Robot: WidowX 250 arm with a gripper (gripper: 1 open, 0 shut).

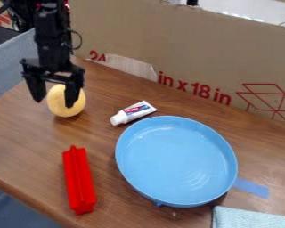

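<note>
My black gripper [53,88] is open, lowered at the upper left by a round yellow object [67,105], one finger in front of the object and the other off to its left. Whether they touch it cannot be told. A toothpaste tube [133,112] lies to the right of it. A blue plate [176,160] sits at the centre right, and a long red box [78,180] lies at the lower left.
A cardboard wall [205,53] stands along the back of the wooden table [26,147]. A folded pale cloth [249,220] lies at the lower right corner. The table's left edge drops off at the lower left.
</note>
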